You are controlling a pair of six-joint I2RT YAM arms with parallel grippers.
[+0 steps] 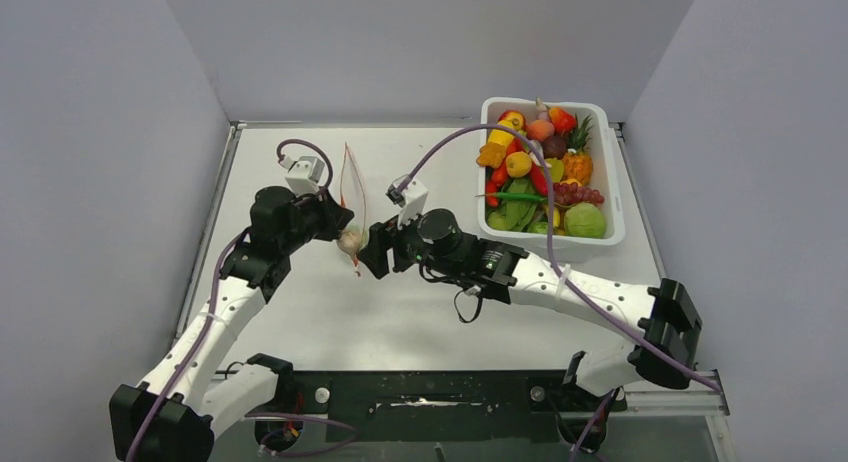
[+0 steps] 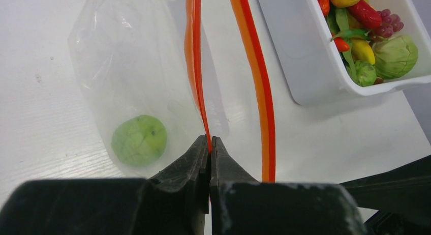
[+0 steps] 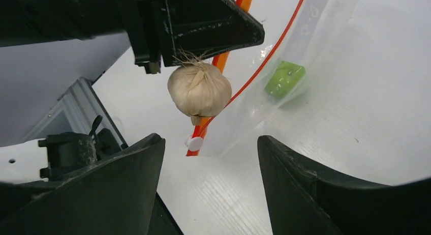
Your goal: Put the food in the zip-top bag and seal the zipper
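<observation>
The clear zip top bag (image 2: 117, 57) has an orange-red zipper edge and lies with its mouth spread apart. A green food item (image 2: 139, 141) is inside it. My left gripper is shut on one zipper edge of the bag. A garlic bulb (image 3: 199, 90) sits against the underside of that gripper's finger, in front of the zipper strips; whether it touches the bag I cannot tell. The white zipper slider (image 3: 194, 143) is just below the garlic. My right gripper (image 1: 376, 250) stands open to the right of the garlic, its fingers (image 3: 145, 169) apart with nothing between.
At the back right is a white bin (image 1: 612, 192) filled with fruit and vegetables. Both arms meet closely over the middle of the table (image 1: 400, 322), whose front part is clear.
</observation>
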